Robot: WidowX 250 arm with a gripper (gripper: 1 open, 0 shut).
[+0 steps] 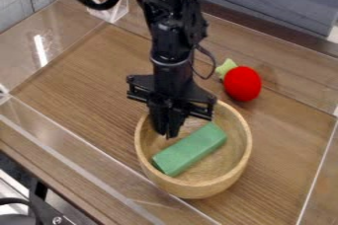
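My black gripper (166, 120) hangs in the middle of the camera view, over the upper left rim of a pale round bowl (211, 184), its fingers shut with nothing visible between them. A green oblong block (192, 152) lies in the bowl, below and right of the fingertips.
A red round object (242, 84) lies on the wooden table (73, 101) behind the bowl, to the right of the arm, with a small pale green item (224, 68) behind it. The table's left part is clear.
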